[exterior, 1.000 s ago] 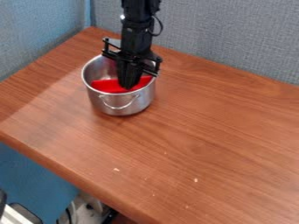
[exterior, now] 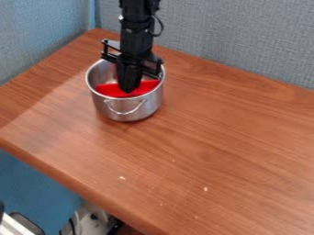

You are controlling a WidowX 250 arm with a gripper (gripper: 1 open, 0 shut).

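Note:
A steel pot (exterior: 127,107) with a wire handle stands on the wooden table toward its back left. Red material (exterior: 147,90) lies inside it. My black gripper (exterior: 130,84) hangs from above, its lower end down inside the pot over the red material. It looks shut, with nothing visible between its fingers, though the pot and the dark body hide much of the tips.
The wooden table (exterior: 221,156) is clear to the right and in front of the pot. Grey-blue padded walls (exterior: 233,41) line the back and left. Beyond the table's left edge, some equipment shows at the bottom left.
My arm and gripper have moved slightly to the left over the last second, staying low in the pot. The pot stands in the same place.

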